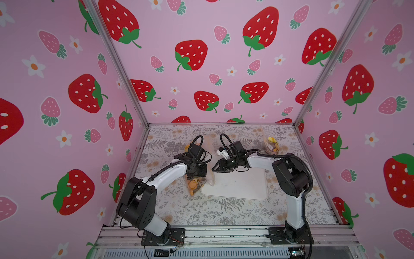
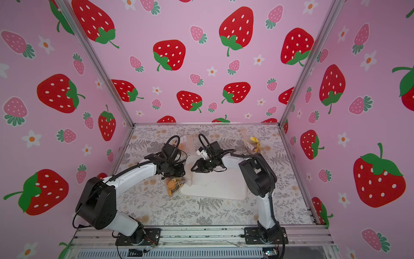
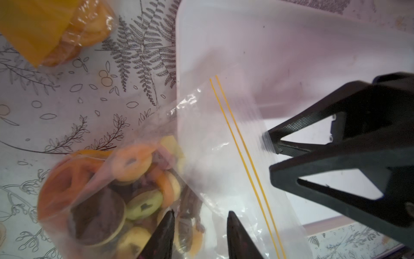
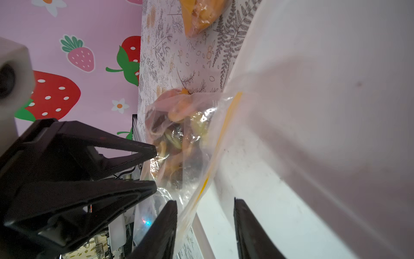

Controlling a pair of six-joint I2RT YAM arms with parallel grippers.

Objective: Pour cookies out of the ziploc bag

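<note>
A clear ziploc bag (image 3: 224, 172) lies with its orange-striped zip end standing up over the white tray (image 1: 235, 190) and its full end on the patterned table to the left. Ring-shaped cookies (image 3: 144, 202) in orange, green and brown fill that lower end. My left gripper is open above the bag, its fingertips apart over the cookie side. Past the zip end, my right gripper also stands open; in its wrist view the zip edge runs by the left finger (image 4: 169, 224), and whether they touch I cannot tell. The lifted zip edge of the bag shows between my right gripper's fingers.
Another bag with orange contents (image 3: 82, 26) lies beyond the tray's left corner. A bag with yellow and orange items (image 1: 272, 146) sits at the back right. Both grippers are close together; the tray's visible floor is bare.
</note>
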